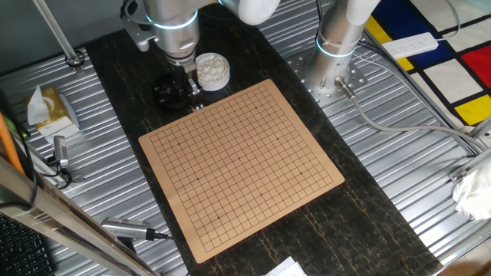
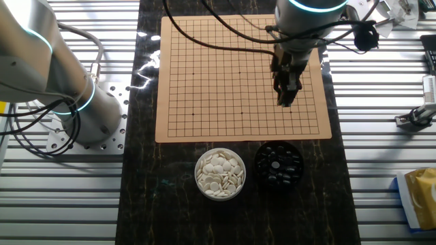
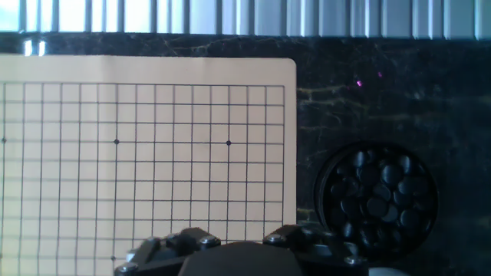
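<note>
My gripper shows at the bottom edge of the wrist view, its two fingers apart and no stone visible between them. In exterior view 1 the gripper (image 1: 196, 98) hangs by the far edge of the wooden Go board (image 1: 238, 169), near the bowls. The board's grid is bare of stones. A black bowl (image 2: 279, 167) of black stones sits beside the board; the arm partly covers it in exterior view 1. To the right of the gripper in the wrist view are the black stones (image 3: 377, 205). A white bowl (image 1: 212, 71) holds white stones.
Dark marble-patterned tabletop (image 1: 360, 230) lies around the board, with the two bowls on it. A tissue box (image 1: 52, 115) stands to the left on the ribbed metal surface. The arm's base (image 1: 330, 73) is at the right. Cables (image 2: 225, 46) hang over the board in exterior view 2.
</note>
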